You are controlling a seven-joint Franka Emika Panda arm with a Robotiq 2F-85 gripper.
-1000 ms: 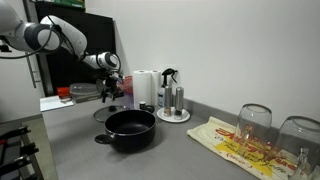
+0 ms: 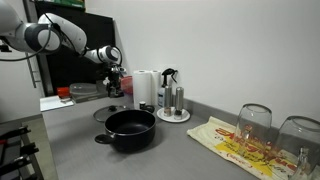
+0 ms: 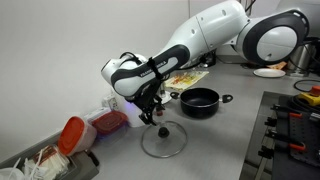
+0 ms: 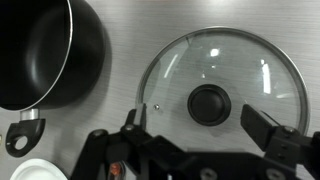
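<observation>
A round glass lid with a metal rim and black knob lies flat on the grey table. My gripper is open, its two black fingers wide apart. In the wrist view the knob appears between them, with nothing gripped. From the side, the gripper hangs above the lid, apart from its knob. A black two-handled pot stands uncovered beside the lid; part of it shows at the wrist view's upper left.
Past the pot are a white plate with bottles and a paper towel roll. Plastic food containers with red lids stand near the gripper's side of the table. Glass jars sit on a patterned cloth. The table's front is clear.
In exterior view 1 my gripper has shifted slightly to the right near the lid. Lid and pot have stayed in place.
</observation>
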